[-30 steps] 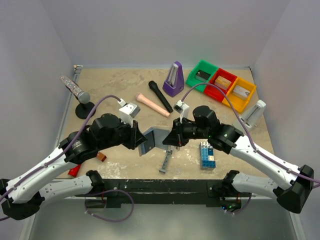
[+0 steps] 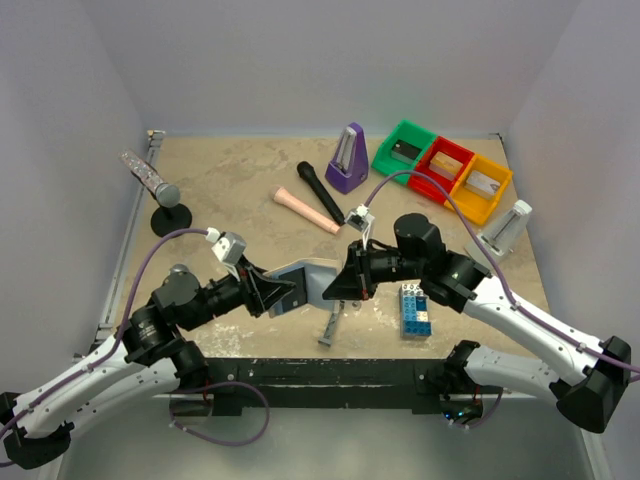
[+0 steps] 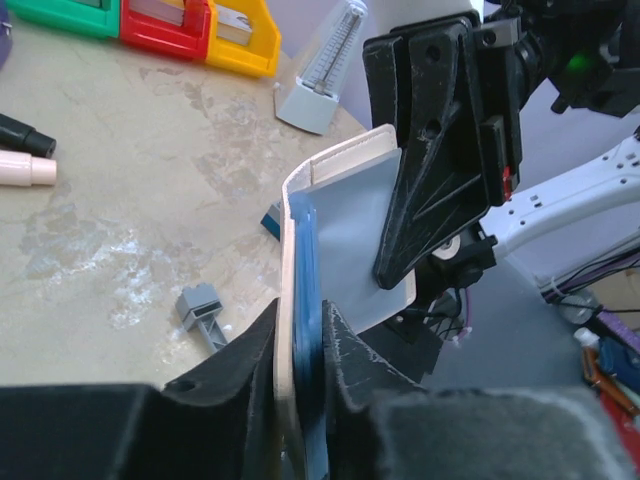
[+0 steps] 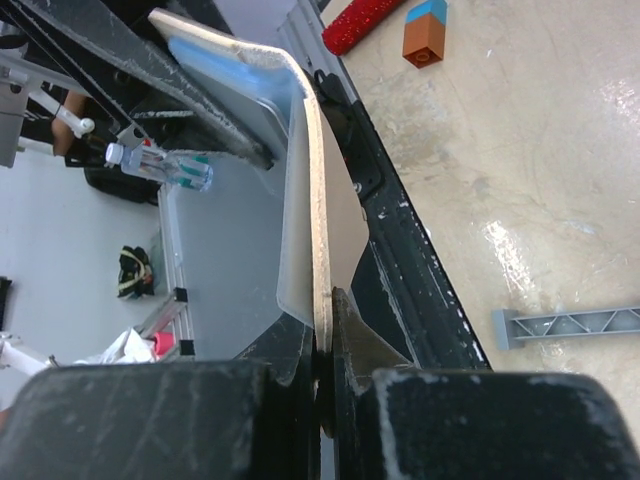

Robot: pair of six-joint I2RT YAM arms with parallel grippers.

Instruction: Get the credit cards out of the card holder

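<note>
The card holder [image 2: 315,280], a pale folded sleeve, is held in the air over the front of the table between both grippers. My right gripper [image 2: 345,285] is shut on one end of it, as the right wrist view [image 4: 325,350] shows. My left gripper [image 2: 270,295] is at the other end, its fingers around the edge where a blue strip [image 3: 305,260], perhaps a card, runs along the inside in the left wrist view; whether those fingers grip it is unclear.
Coloured bins [image 2: 445,170] stand at back right, with a metronome [image 2: 348,160], microphones [image 2: 320,190] and a blue brick block [image 2: 415,310] nearby. A grey truss piece [image 4: 570,325] lies beneath the holder.
My left arm has moved lower and toward the front-left, its gripper turning at the holder's end. The right arm is nearly still.
</note>
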